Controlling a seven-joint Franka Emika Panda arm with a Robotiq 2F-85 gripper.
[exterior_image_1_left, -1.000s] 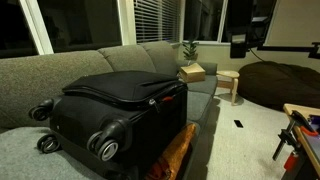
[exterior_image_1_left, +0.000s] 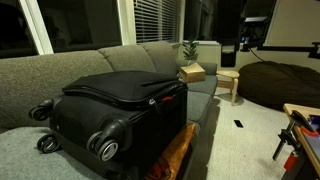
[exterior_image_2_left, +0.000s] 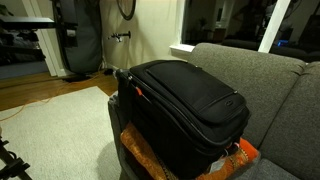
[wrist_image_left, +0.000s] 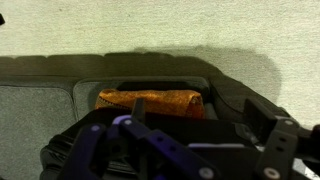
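Observation:
A black suitcase (exterior_image_1_left: 118, 115) with wheels lies on the grey sofa, its wheels at the left end in the first exterior view. The second exterior view shows the same suitcase (exterior_image_2_left: 185, 105) from the other side. An orange cloth or bag (exterior_image_2_left: 150, 150) is partly under it, and the orange fabric (wrist_image_left: 150, 102) also shows at the sofa edge in the wrist view. My gripper is open, its dark fingers spread wide with nothing held between them. The arm's dark end (exterior_image_1_left: 230, 52) hangs in the air at the upper right, clear of the suitcase.
The grey sofa (exterior_image_1_left: 55, 78) runs along the window wall, with a cardboard box (exterior_image_1_left: 192, 73) at its far end. A round stool (exterior_image_1_left: 228, 74), a brown beanbag (exterior_image_1_left: 278, 84) and a wooden table (exterior_image_1_left: 310, 140) stand to the right. Light carpet (exterior_image_1_left: 235, 145) lies open between.
The arm's end at the upper right has come slightly lower. Suitcase, orange fabric and furniture stay where they were.

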